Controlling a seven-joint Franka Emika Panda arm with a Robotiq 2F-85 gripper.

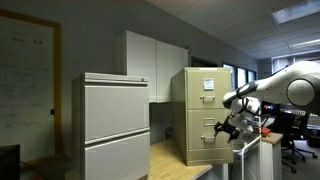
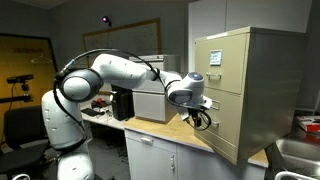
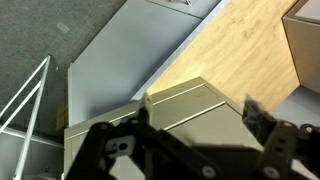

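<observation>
A tall beige filing cabinet [image 1: 209,108] stands on the wooden counter, with several drawers and metal handles on its front. My gripper [image 2: 198,121] is beside that front, near the height of a lower drawer handle [image 2: 213,124]. Seen from the first exterior view, the gripper [image 1: 225,128] overlaps the cabinet's right edge. In the wrist view, its dark fingers [image 3: 145,112] are spread wide, with nothing held between them. Part of the beige cabinet [image 3: 190,105] lies below and behind the fingers. Whether a finger touches the cabinet, I cannot tell.
A grey drawer cabinet [image 1: 115,120] stands farther along the counter [image 1: 172,163], below white wall cupboards [image 1: 150,57]. Grey doors [image 2: 150,157] front the counter's base. A sink [image 2: 298,153] is beyond the beige cabinet. Bare wooden counter [image 3: 225,48] shows between the cabinets.
</observation>
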